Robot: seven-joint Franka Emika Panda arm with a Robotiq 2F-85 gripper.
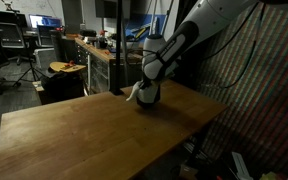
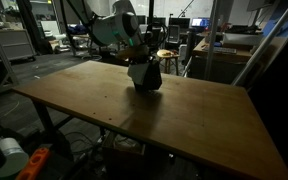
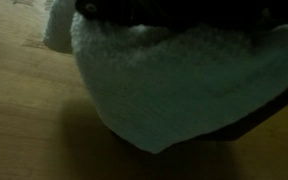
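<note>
A white cloth (image 3: 174, 85) fills much of the wrist view, its lower corner hanging to a point. Beneath it shows the edge of a dark object (image 3: 259, 120); what it is I cannot tell. In the first exterior view the cloth (image 1: 135, 92) shows as a pale strip on the left of the dark object (image 1: 149, 95). From the other side, that dark object (image 2: 144, 76) is a blocky shape at the tabletop. My gripper (image 1: 146, 80) is right above them, shut on the cloth; its fingertips are hidden.
The wooden table (image 1: 69, 135) is bare to the left and in front. Behind it stand dark upright posts and a brown stool (image 1: 62, 85). Several tools and items lie below the table's near edge in the second exterior view.
</note>
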